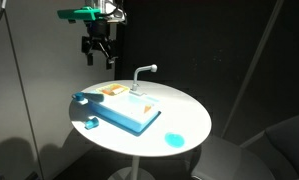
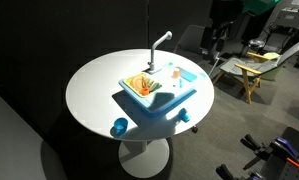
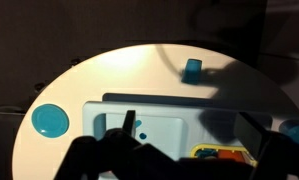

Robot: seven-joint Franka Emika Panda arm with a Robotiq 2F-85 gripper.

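Observation:
My gripper (image 1: 100,62) hangs high over the back left of the round white table, apart from everything on it. In the wrist view the gripper is open, its two dark fingers wide apart, with nothing held between them. Below lies a blue-and-white toy sink (image 1: 134,116) with a grey faucet (image 1: 144,76). At the sink's side is a yellow-rimmed tray (image 3: 204,152) with orange pieces, partly hidden by the gripper. A flat round blue piece (image 3: 50,120) and a small blue cup-like piece (image 3: 192,70) rest on the table.
Another blue piece (image 1: 80,98) sits by the sink's left end. Bare white tabletop (image 1: 184,105) extends right of the sink. A grey chair (image 1: 249,150) stands at the right, near the table.

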